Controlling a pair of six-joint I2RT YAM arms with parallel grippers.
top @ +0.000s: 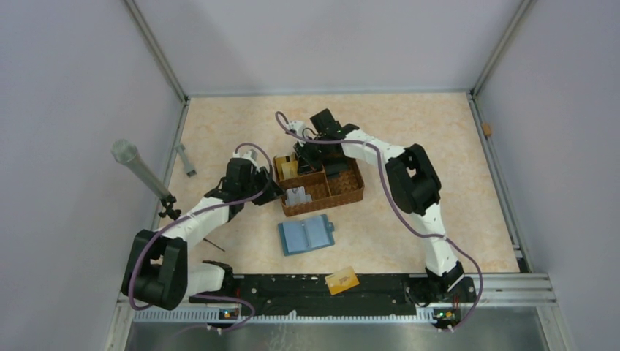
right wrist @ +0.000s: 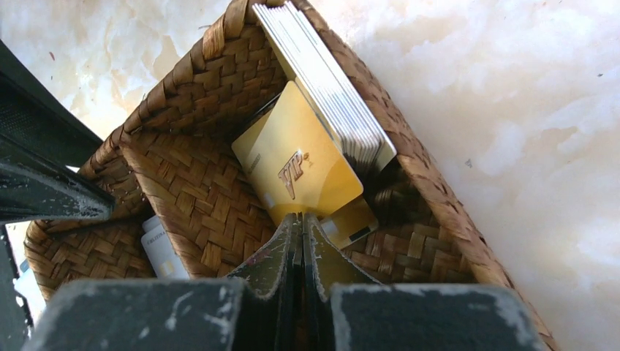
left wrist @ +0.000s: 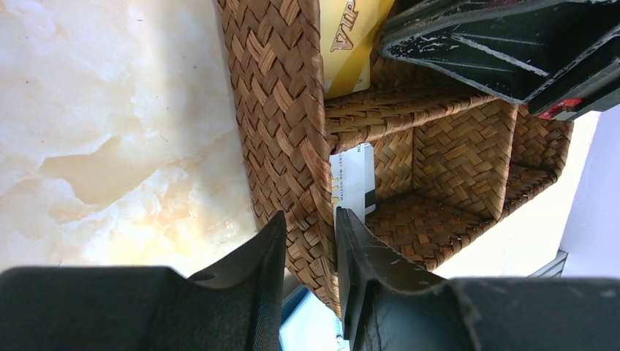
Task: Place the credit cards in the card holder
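Observation:
A gold VIP card (right wrist: pixel 300 150) leans inside the back-left compartment of the woven basket (top: pixel 318 208). Below it shows another gold card (right wrist: pixel 356 225). My right gripper is shut, its tips together at the VIP card's lower edge, and the card lies outside them. Over the basket's left wall, my left gripper stands open, one finger outside and one inside. Pale cards (top: pixel 297 196) lie in the front-left compartment. In front of the basket, the blue card holder (top: pixel 306 235) is spread flat on the table.
A stack of white-edged cards (right wrist: pixel 329 84) stands against the basket wall beside the VIP card. A dark item (top: pixel 335 170) sits in the right compartment. An orange piece (top: pixel 341 281) lies at the table's front edge. The table's right side is clear.

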